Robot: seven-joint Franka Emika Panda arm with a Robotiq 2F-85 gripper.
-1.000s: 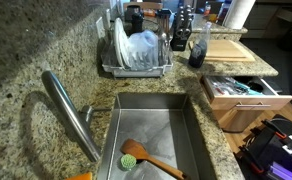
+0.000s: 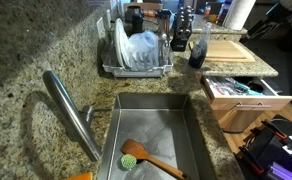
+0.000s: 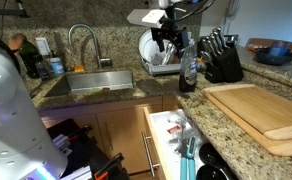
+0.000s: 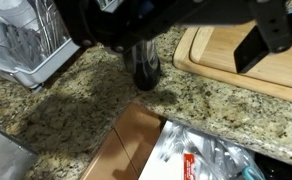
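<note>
My gripper (image 3: 167,41) hangs in the air above the counter, in front of the dish rack (image 3: 164,69). Its dark fingers stand wide apart along the top of the wrist view, and nothing is held between them. Below it in that view is a dark bottle (image 4: 142,66) on the granite, apart from the fingers. An open drawer (image 2: 244,103) holds several utensils, a red-marked item (image 4: 189,165) among them. The same gripper (image 2: 260,32) shows small at the upper right of exterior view 1.
A wooden cutting board (image 3: 254,105) lies on the counter near a knife block (image 3: 219,58). In the sink (image 2: 158,115) are a wooden spoon (image 2: 164,164) and a green scrubber (image 2: 135,149). The open drawer juts out from the counter front.
The arm and gripper have come into exterior view 1 at the upper right, where they were absent before. The dishes, sink contents and drawer look unmoved.
</note>
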